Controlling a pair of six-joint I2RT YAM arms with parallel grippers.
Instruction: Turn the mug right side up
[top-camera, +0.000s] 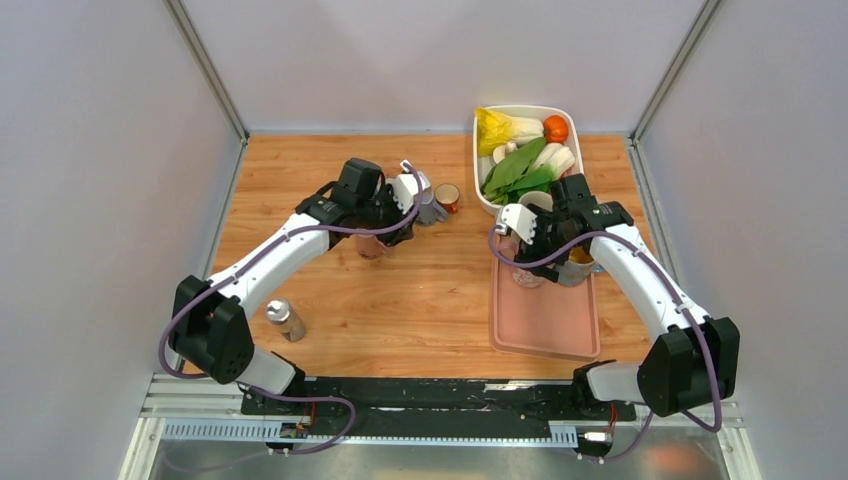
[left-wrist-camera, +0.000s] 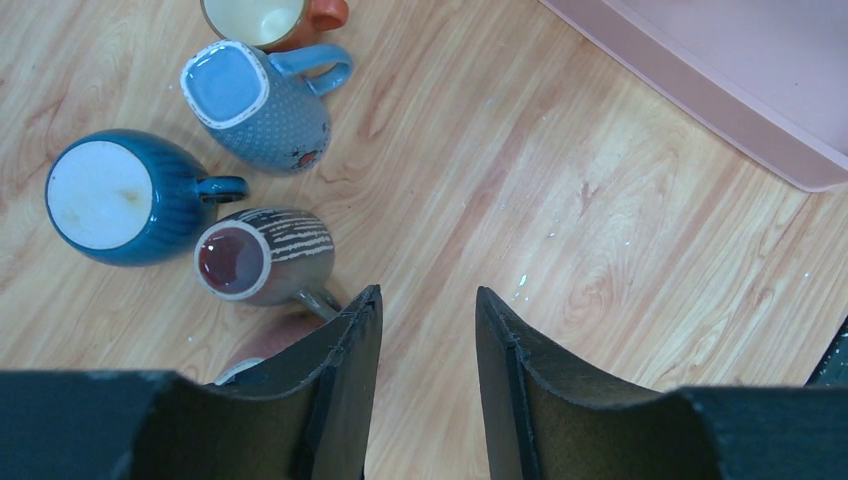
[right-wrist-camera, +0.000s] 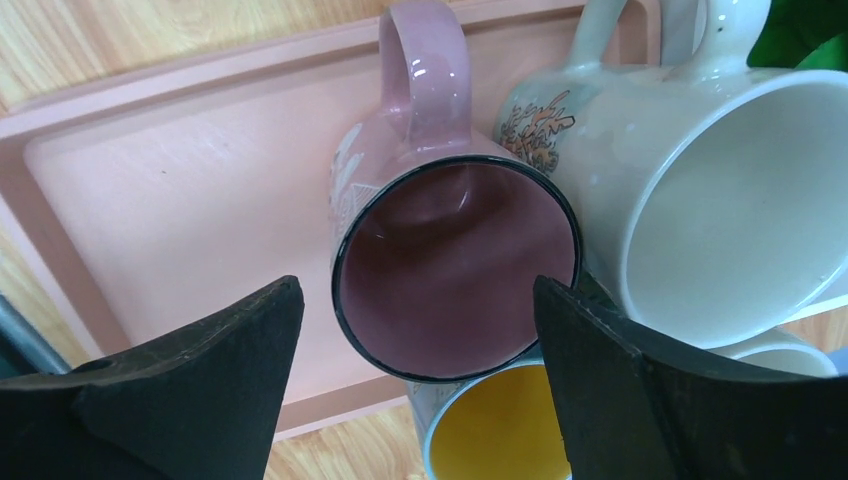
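Note:
In the left wrist view several mugs show their bases, upside down on the wood: a light-blue mug (left-wrist-camera: 285, 120), a dark-blue mug (left-wrist-camera: 180, 190), a grey-brown striped mug (left-wrist-camera: 295, 250) and a pink mug (left-wrist-camera: 275, 335) partly covered by a finger. My left gripper is above the table to their right, its fingers apart with nothing between them. My right gripper stands open over an upright pink mug (right-wrist-camera: 435, 270), its fingers appearing on either side of the mug's dark rim. From above, the arms hide parts of the mugs.
The pink tray (top-camera: 545, 330) also holds a white mug (right-wrist-camera: 590, 150) and a mug with a yellow inside (right-wrist-camera: 510, 425). An upright orange-brown mug (top-camera: 447, 197) stands near the light-blue one. A vegetable bin (top-camera: 477, 165) is behind; a shaker (top-camera: 287, 320) stands front left. The middle table is clear.

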